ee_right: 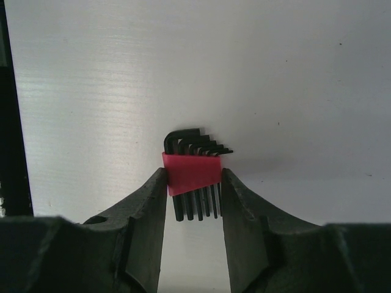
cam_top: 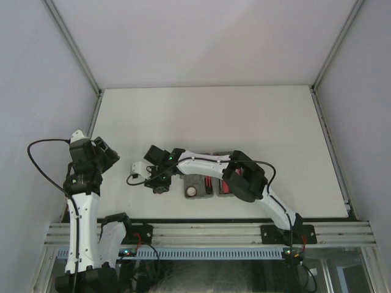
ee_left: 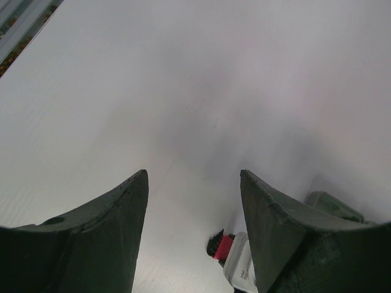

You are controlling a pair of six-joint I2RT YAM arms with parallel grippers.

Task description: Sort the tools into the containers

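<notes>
A set of black hex keys in a red holder (ee_right: 190, 171) is between the fingertips of my right gripper, low over the white table; whether the fingers grip it firmly I cannot tell. In the top view that gripper (cam_top: 160, 186) is left of two grey containers (cam_top: 197, 191) with red and dark items, partly hidden by the right arm. My left gripper stands open and empty at the table's left side, with part of a red-and-black object (ee_left: 223, 245) visible beyond its right finger.
The back and right of the table (cam_top: 269, 116) are clear. The right arm stretches across the containers. Walls and metal rails border the table.
</notes>
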